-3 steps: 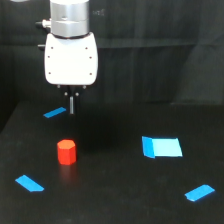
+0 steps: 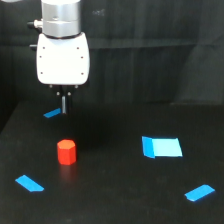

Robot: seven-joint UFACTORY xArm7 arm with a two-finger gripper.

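Note:
A small red block (image 2: 66, 152) stands on the dark table at the left of the view. Above and behind it in the picture hangs my gripper (image 2: 64, 106), under the white hand (image 2: 63, 62) of the arm. The fingertips point down and look apart from the block, with a dark stretch of table showing between. They appear as one narrow grey strip, too small to show whether the fingers are open or shut. I see no object at the tips.
A light blue square (image 2: 167, 147) lies flat on the right, with a darker blue strip (image 2: 148, 147) along its left edge. Other blue tape strips lie at front left (image 2: 29, 184), front right (image 2: 199, 192) and back left (image 2: 53, 113). The middle of the table is clear.
The arm and gripper have shifted a little to the left. The red block and the blue pieces have stayed where they were.

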